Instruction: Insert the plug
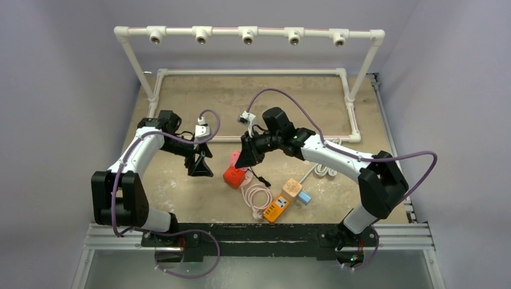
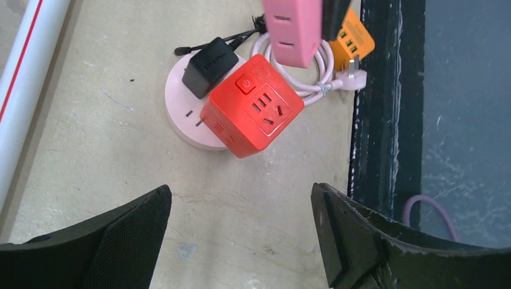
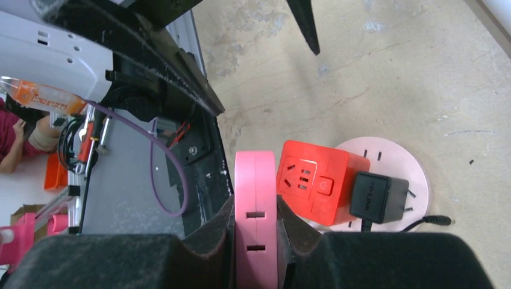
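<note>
A pink plug adapter (image 1: pixel 235 159) (image 2: pixel 291 33) (image 3: pixel 255 180) is held in my right gripper (image 1: pixel 244 158), which is shut on it, above a red cube socket (image 1: pixel 234 177) (image 2: pixel 253 105) (image 3: pixel 319 180). The red cube sits on a round pale-pink power strip (image 2: pixel 187 114) (image 3: pixel 413 180) beside a black adapter (image 2: pixel 208 67) (image 3: pixel 376 195). My left gripper (image 1: pixel 199 170) stands open to the left of the red cube, nothing between its fingers; in its wrist view the fingertips lie low in frame, apart, below the cube.
A pink coiled cable (image 1: pixel 259 195), an orange power strip (image 1: pixel 276 209), a wooden cube (image 1: pixel 291 188) with a blue block (image 1: pixel 304 198) and a white cable (image 1: pixel 325 170) lie to the right. A white pipe frame (image 1: pixel 249 72) surrounds the back. Bare board lies at the left.
</note>
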